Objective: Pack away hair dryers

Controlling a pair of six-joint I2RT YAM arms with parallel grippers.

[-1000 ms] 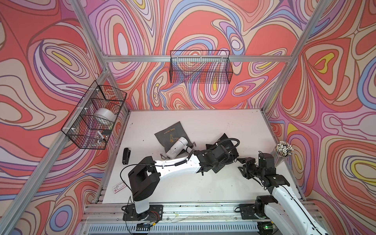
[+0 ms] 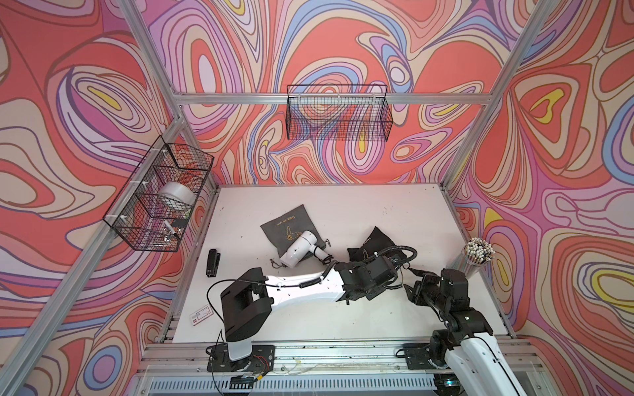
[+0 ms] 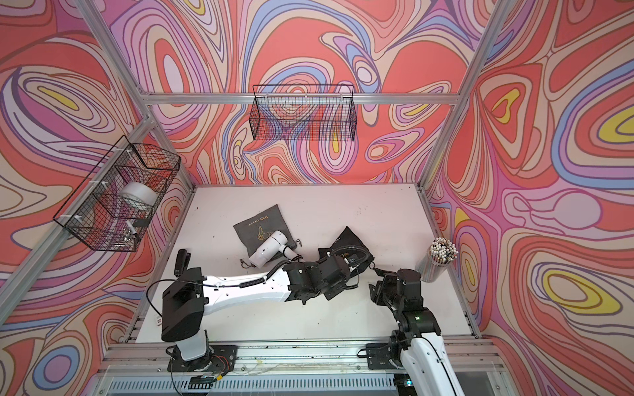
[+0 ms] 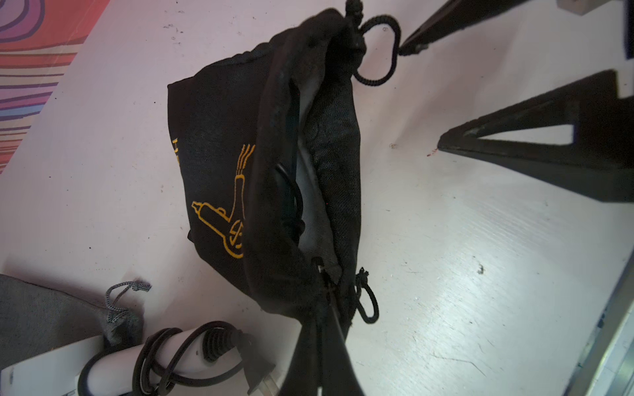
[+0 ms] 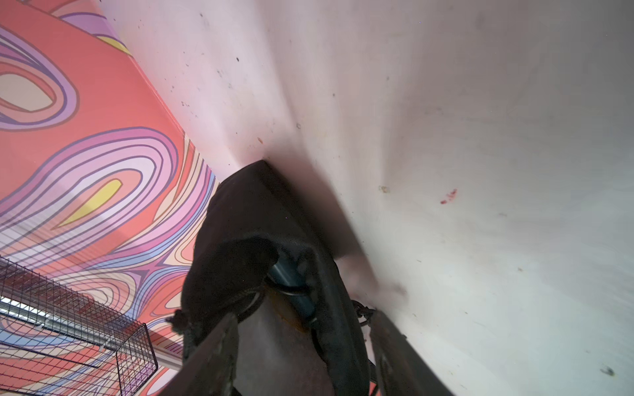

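A black drawstring bag [image 4: 218, 125] with a gold hair dryer print lies on the table, its mouth gaping. Something dark blue [image 5: 288, 280] and a black cord show inside; the rest of that item is hidden. My left gripper is shut at the near end of the mouth, where the cloth gathers at its fingertips. To the right of the mouth, my right gripper stands open and empty, one fingertip close to a drawstring loop. A white hair dryer [image 2: 299, 248] with its cord wrapped round the handle rests on a flat grey bag [image 2: 277, 229].
Wire baskets hang on the back wall [image 2: 338, 118] and left wall [image 2: 158, 198]. A clear container of cotton swabs [image 2: 478, 252] stands at the right edge. A black object [image 2: 212, 262] lies on the left. The back of the table is clear.
My left arm has shifted slightly right, and the bag's near side has moved with it. My right gripper has edged right and toward the table's front.
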